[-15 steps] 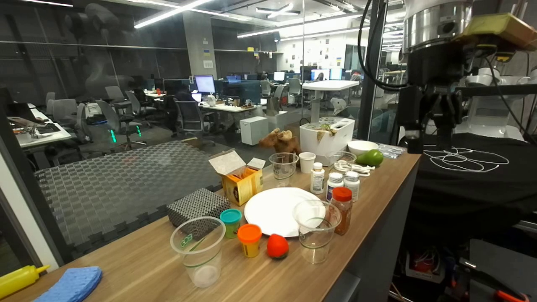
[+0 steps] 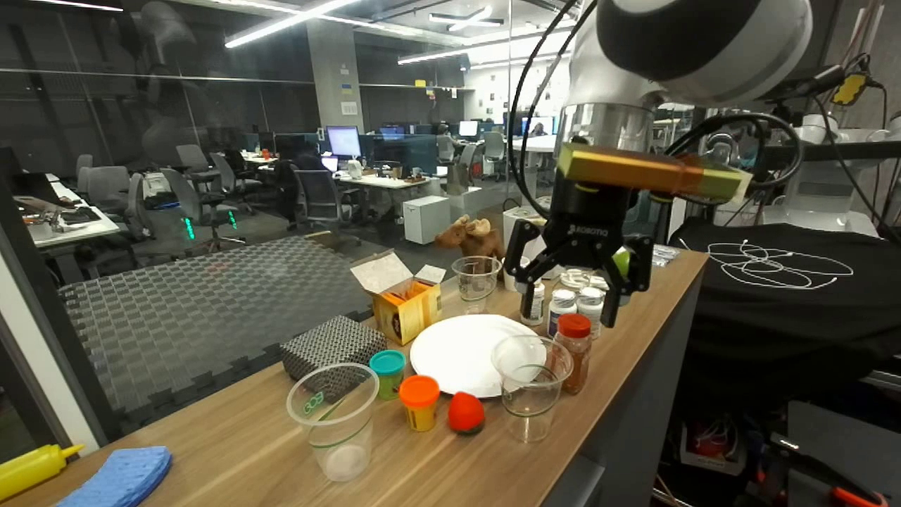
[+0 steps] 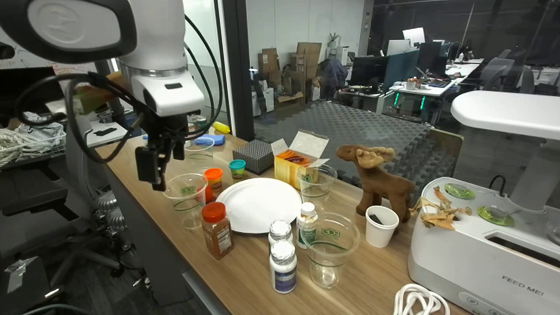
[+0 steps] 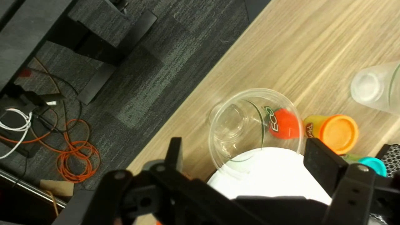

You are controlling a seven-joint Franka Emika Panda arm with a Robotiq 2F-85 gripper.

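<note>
My gripper (image 2: 570,313) hangs open above the table, clear of everything, with nothing between its fingers. In the wrist view a clear plastic cup (image 4: 240,123) stands in front of the fingers, lower down on the wood. Behind that cup's wall shows a red ball-like object (image 4: 285,123). A yellow tub with an orange lid (image 4: 339,134) is beside it, and a teal-lidded tub (image 2: 388,372) stands close by. The white plate (image 2: 460,346) lies flat and bare. Next to the plate is a spice jar with a red lid (image 3: 216,231).
Several white-capped bottles (image 3: 283,267), more clear cups (image 3: 330,241), a toy moose (image 3: 378,178) and a white machine (image 3: 472,252) crowd one end. An open yellow box (image 2: 405,308) and a black mesh block (image 2: 334,346) line the far edge. Bare wood lies near the blue cloth (image 2: 118,477).
In exterior view 1 my gripper has moved left and somewhat lower, from beyond the table's right edge to over the table. Its fingers still stand wide apart. The tabletop objects visible in both frames have not moved.
</note>
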